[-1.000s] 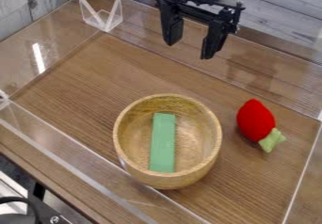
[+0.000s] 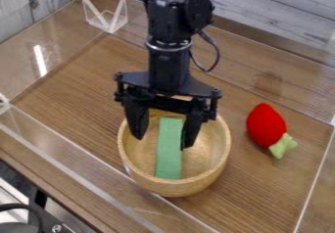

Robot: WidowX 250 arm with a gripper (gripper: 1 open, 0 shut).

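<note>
My black gripper (image 2: 167,117) is open, with its fingers spread over a round tan bowl (image 2: 205,178) in the middle of the view. A green bar (image 2: 169,163) lies lengthwise in the bowl, below and between the fingers; the gripper body partly covers the bowl's back. Whether the fingertips touch the bowl or the bar cannot be told.
A red object with a pale green top (image 2: 265,124), like a strawberry or radish toy, lies on the wooden table (image 2: 78,70) to the right of the bowl. The left side of the table is clear.
My gripper has come down and forward from the back of the table to over the bowl. The bowl, green bar and red object have stayed put.
</note>
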